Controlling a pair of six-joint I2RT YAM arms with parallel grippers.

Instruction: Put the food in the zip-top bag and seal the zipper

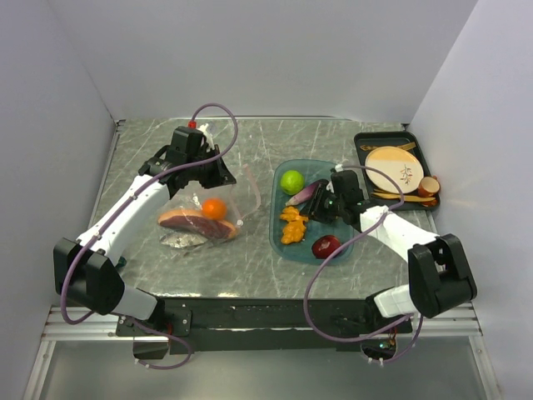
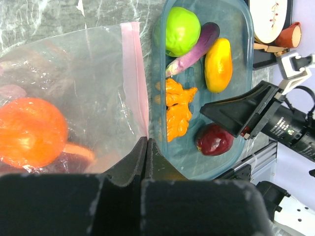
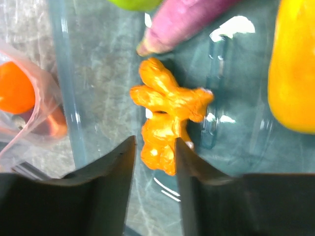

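Note:
The clear zip top bag lies on the left of the table, its pink zipper strip raised. An orange, a slab of meat and a silver fish are inside. My left gripper is shut on the bag's edge at the end of that strip. Over the blue bin, my right gripper stands partly open, nothing held. Beyond its fingers lies a lumpy orange food piece. The bin also holds a green fruit, an eggplant, a yellow mango and a dark red fruit.
At the back right sits a black tray carrying a plate, wooden utensils and a brown cup. A narrow strip of bare table separates bag and bin. Room is free in front of the bag.

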